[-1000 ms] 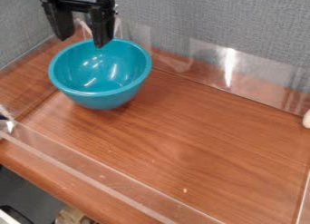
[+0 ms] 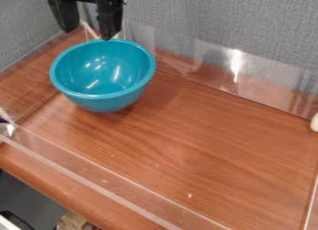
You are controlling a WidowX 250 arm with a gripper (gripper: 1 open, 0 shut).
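A teal bowl (image 2: 103, 89) sits on the wooden table at the back left, near the clear low wall. My black gripper (image 2: 85, 20) hangs above the bowl's back rim at the top of the view, its fingers apart and open, with nothing seen between them. The upper part of the arm is out of frame.
The middle and right of the wooden table (image 2: 211, 155) are bare. Clear plastic walls edge it, with grey padded panels (image 2: 224, 24) behind. A small white object (image 2: 314, 123) shows at the right edge.
My gripper has risen a little, away from the bowl. The bowl has not moved.
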